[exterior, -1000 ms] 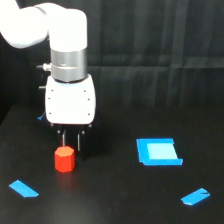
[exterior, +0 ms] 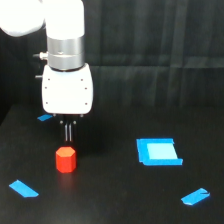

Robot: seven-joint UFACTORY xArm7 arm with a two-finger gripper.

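The white arm holds its gripper pointing down, just above and behind a red hexagonal block standing on the black table. The dark fingers are hard to make out; whether they are open or shut does not show clearly. The block appears to be below the fingertips.
A light square bordered in blue tape lies at the right. Blue tape strips lie at the front left, front right and back left. The middle of the table is clear.
The arm and gripper have shifted slightly to the left and up, and the fingers look closer together. The red block has moved slightly to the right.
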